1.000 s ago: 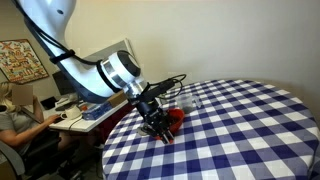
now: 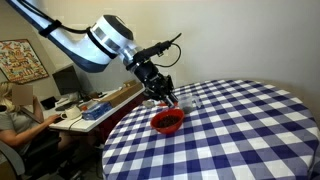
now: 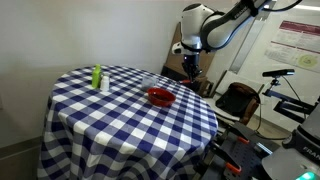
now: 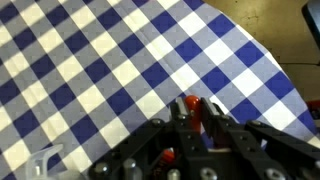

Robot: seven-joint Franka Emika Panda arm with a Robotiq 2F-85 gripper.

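Note:
My gripper (image 3: pixel 187 80) is raised above the table, beside the red bowl, and is shut on a small red object (image 4: pixel 193 103). That object's tip shows between the fingers in the wrist view, but what it is cannot be made out. The red bowl (image 2: pixel 167 122) stands on the checked cloth, and dark contents show inside it in exterior view 1. Only a sliver of red shows behind the gripper's parts at the bottom of the wrist view.
A blue-and-white checked cloth (image 2: pixel 230 125) covers the table. A clear container (image 4: pixel 45 162) stands close to the bowl. In exterior view 2, a green bottle (image 3: pixel 97 77) and a white bottle (image 3: pixel 105 84) stand at the far left. Much of the cloth is bare.
From low in front of the bowl, my gripper has risen and moved back past it in exterior view 1. The bowl, partly covered by the arm about a second ago, now shows more fully.

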